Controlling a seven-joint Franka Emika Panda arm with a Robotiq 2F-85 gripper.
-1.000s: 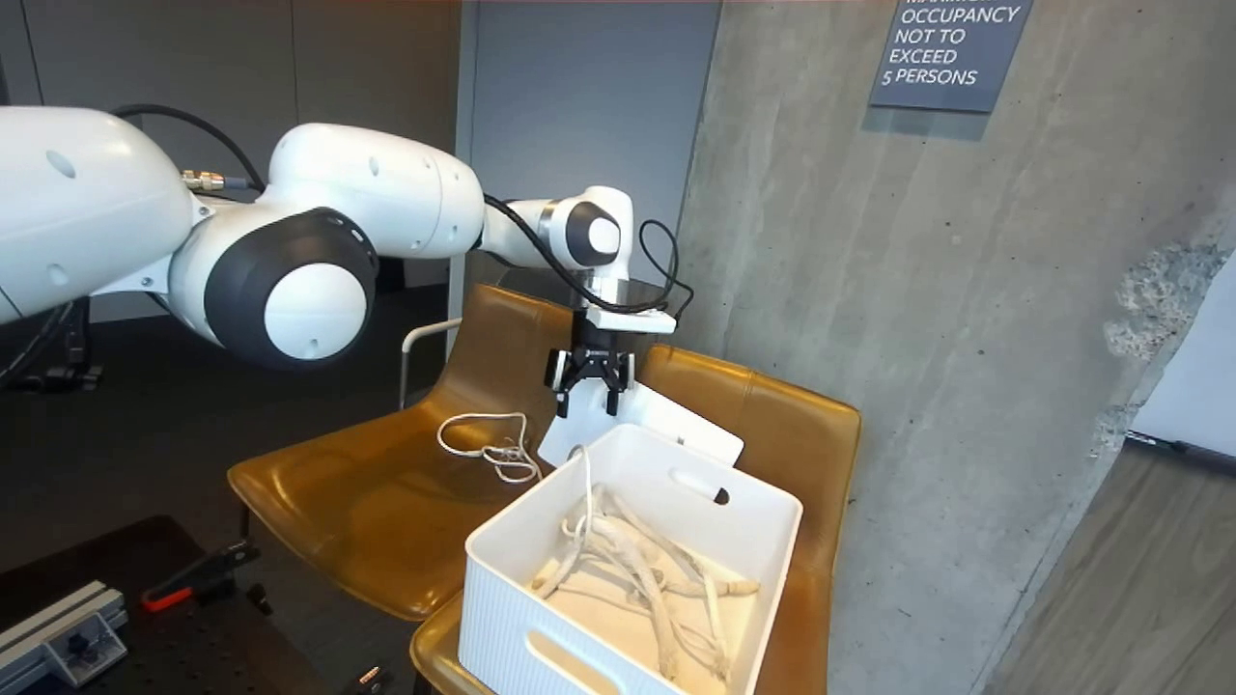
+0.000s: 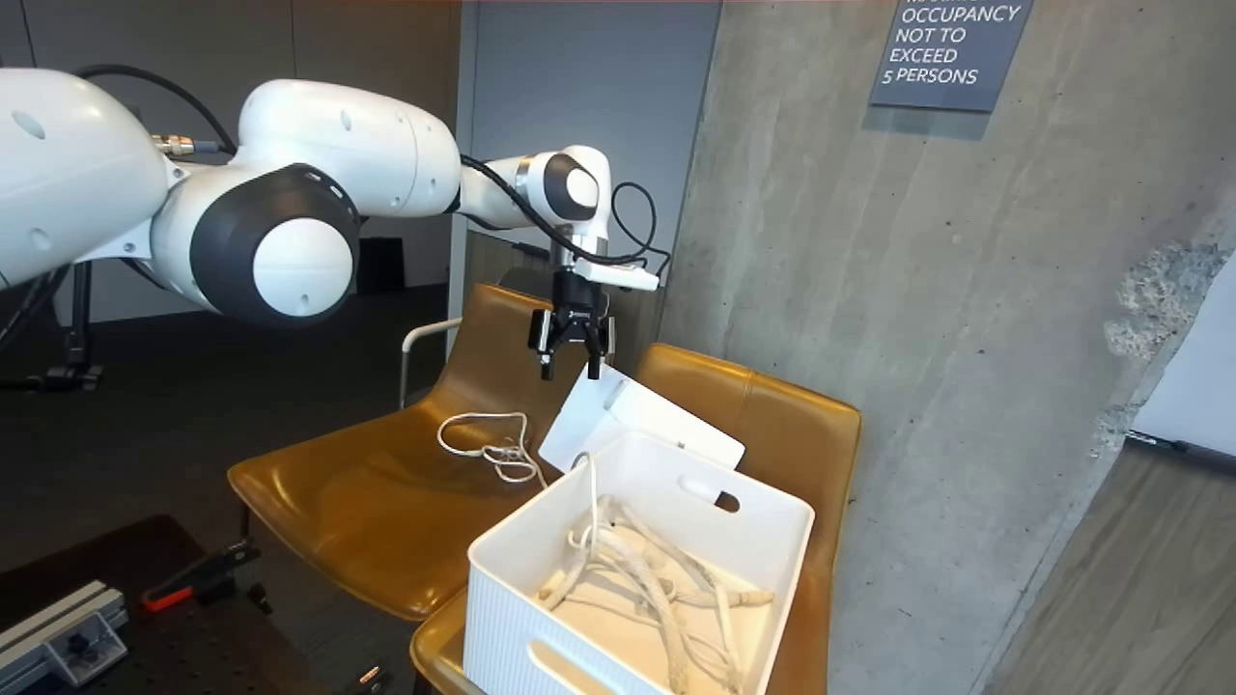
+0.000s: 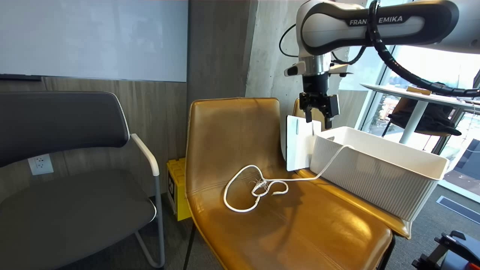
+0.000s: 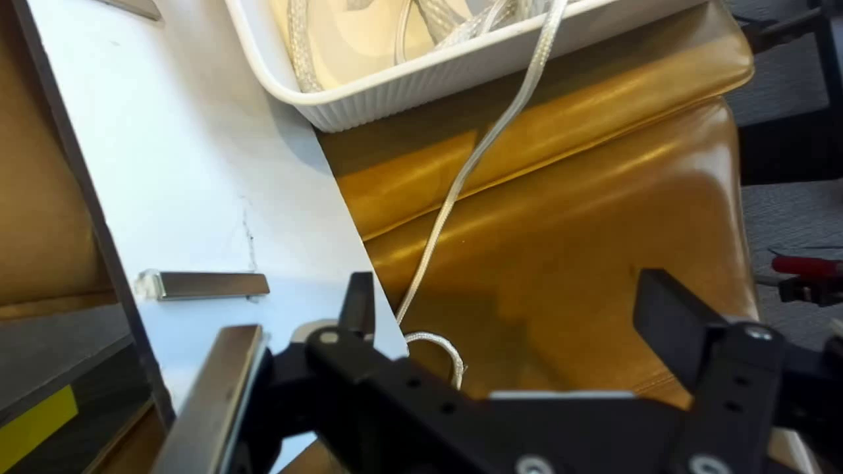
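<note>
A white ribbed bin stands on the right-hand tan chair, with several pale ropes lying inside. One rope runs over the bin's rim and ends in a loose tangle on the neighbouring chair's seat. Behind the bin a white panel leans against the chair back; a metal strip shows on it in the wrist view. My gripper hangs above the panel, pointing down, clear of the bin. Its fingers are spread wide, with nothing held between them.
The left tan chair has free seat room around the rope. A grey chair and a yellow case stand farther left. A concrete wall rises behind the bin. Tools lie on a dark surface at the lower left.
My arm and open gripper have risen and shifted slightly left in exterior view 1.
</note>
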